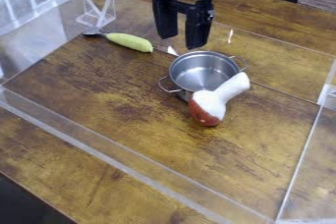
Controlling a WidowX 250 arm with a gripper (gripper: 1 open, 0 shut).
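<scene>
My gripper [182, 33] hangs at the top centre, black, open, with its fingers pointing down above and behind a steel pot [199, 71]. The pot stands on the wooden table with handles at both sides. A toy with a white body and reddish-brown end [210, 107] lies at the pot's front right, partly overlapping its rim in this view. A yellow-green corn-like toy [130, 42] lies to the left of the gripper.
A dark utensil lies at the corn's left end, near a clear stand [96, 14]. Clear panels edge the table at left and right. The front of the table [132, 169] is bare.
</scene>
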